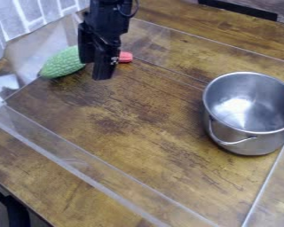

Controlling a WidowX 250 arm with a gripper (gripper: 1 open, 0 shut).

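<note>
My black gripper [97, 62] hangs over the upper left of the wooden table, its fingers pointing down beside a green bumpy vegetable-like object [59, 64]. A small red object [125, 57] lies just behind and right of the gripper, partly hidden by it. I cannot tell from this view whether anything is between the fingers.
A steel pot [248, 113] with a handle stands at the right. Clear plastic borders edge the work area, with a light cloth at the back left. The middle and front of the wooden surface [127, 151] are bare.
</note>
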